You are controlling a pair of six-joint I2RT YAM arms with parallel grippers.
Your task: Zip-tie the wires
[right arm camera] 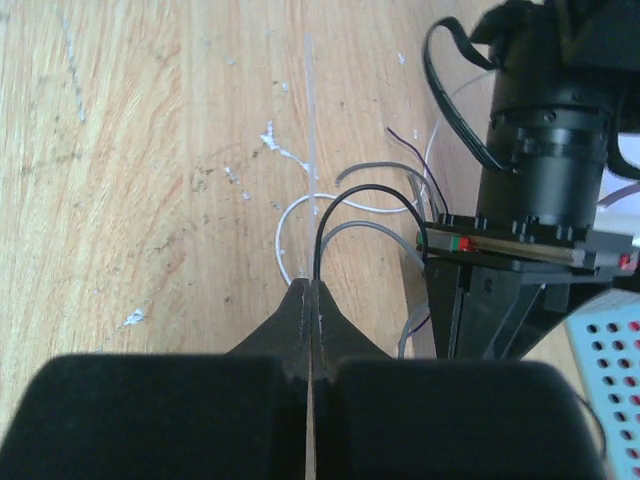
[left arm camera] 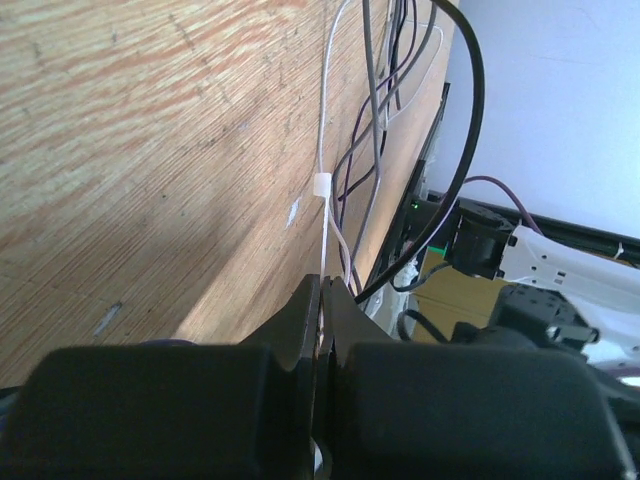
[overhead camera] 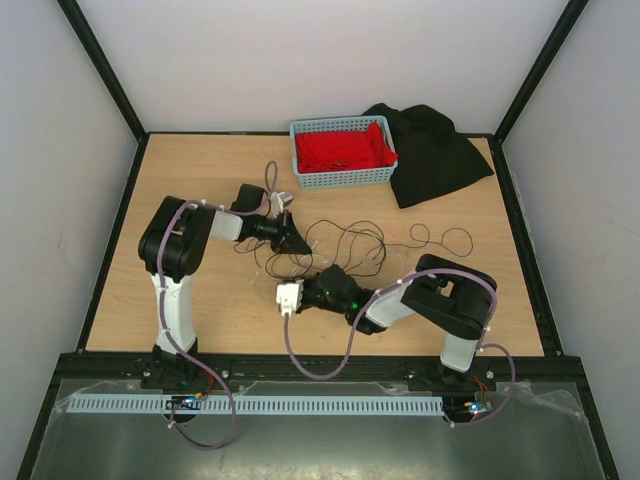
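My left gripper is shut on a thin white strip of the zip tie, whose small square head [left arm camera: 322, 185] sits just ahead of the fingertips. A white strand runs up from that head beside the bundle of wires [left arm camera: 372, 120]; whether it circles all of them cannot be told. The right gripper is shut in front of the left one. A faint, narrow strip [right arm camera: 310, 110] and a black wire [right arm camera: 318, 235] both reach its tips, but whether either is between the fingers is unclear.
Loose wire loops [overhead camera: 365, 240] spread across the middle of the table. Behind them stands a blue basket [overhead camera: 345, 180] holding red cloth [overhead camera: 335, 150], with a black cloth [overhead camera: 430, 155] to its right. Bare wood lies along the front left.
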